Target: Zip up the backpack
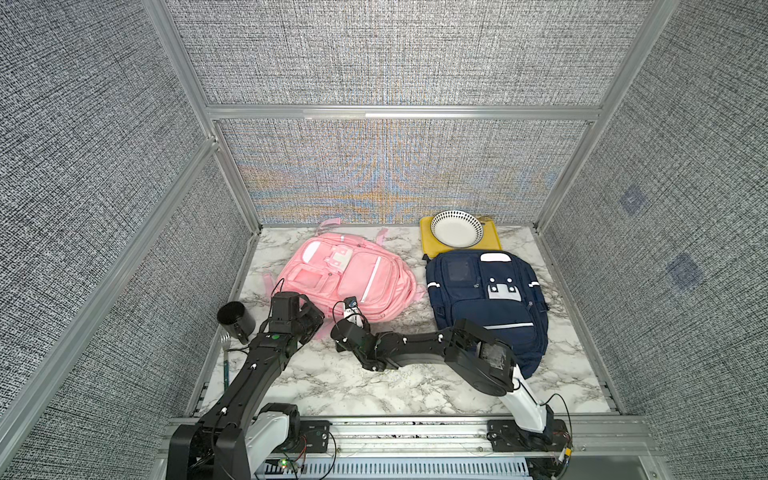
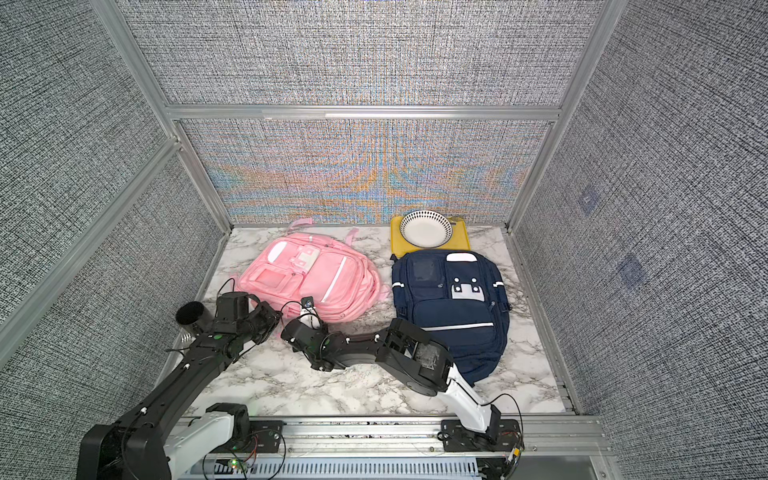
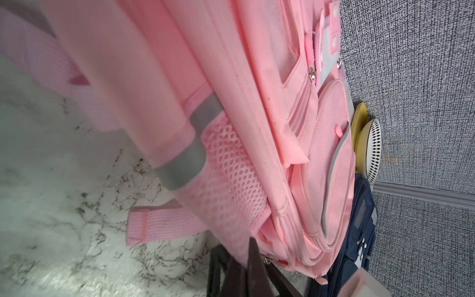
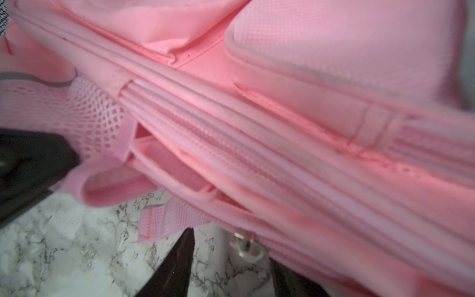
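Observation:
The pink backpack (image 1: pixel 352 272) lies at the left of the marble table. My left gripper is at its near side, shut, with pink mesh of the side pocket against its fingertips; whether fabric is pinched is unclear. My right gripper is part open beside the zipper band (image 4: pixel 247 173), with a metal zipper pull (image 4: pixel 249 250) hanging between its fingertips, not visibly gripped.
A navy backpack (image 1: pixel 480 296) lies to the right, under the right arm. A plate (image 1: pixel 457 228) sits on a yellow board (image 1: pixel 428 236) behind it. A black mug (image 1: pixel 236 321) and fork (image 1: pixel 225 344) are at left.

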